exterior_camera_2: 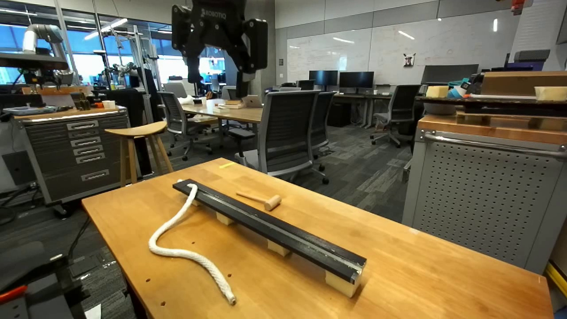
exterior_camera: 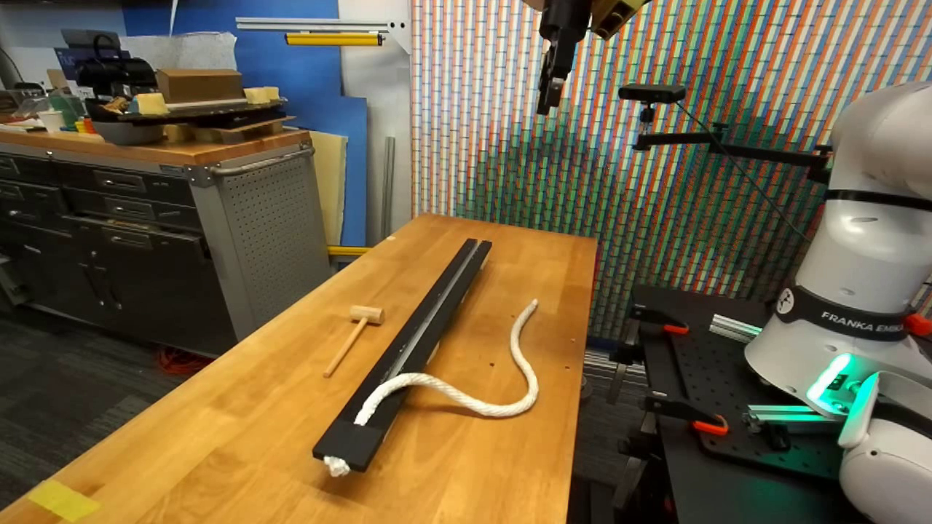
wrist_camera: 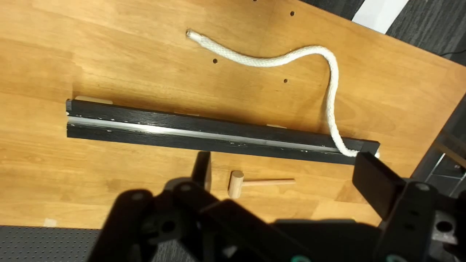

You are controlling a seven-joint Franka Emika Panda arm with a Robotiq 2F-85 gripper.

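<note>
High over the wooden table, my gripper (exterior_camera_2: 219, 79) stands open with nothing between its fingers; it also shows at the top of exterior view 1. A thick white rope (exterior_camera: 489, 407) lies in an S-curve on the table. One end of it passes into the black grooved rail (exterior_camera: 428, 323) under a black cap, with a frayed tip poking out beyond; the other end (wrist_camera: 192, 35) lies loose on the wood. The rail's silver groove is bare along most of its length. Beside the rail lies a small wooden mallet (wrist_camera: 236, 184), apart from it.
Pale blocks (exterior_camera_2: 340, 283) hold the rail slightly above the table (exterior_camera_2: 425, 276). Small holes dot the table near the rope. Free wood surrounds the rail on both sides. A grey workbench (exterior_camera: 271, 236) stands beyond the table's edge.
</note>
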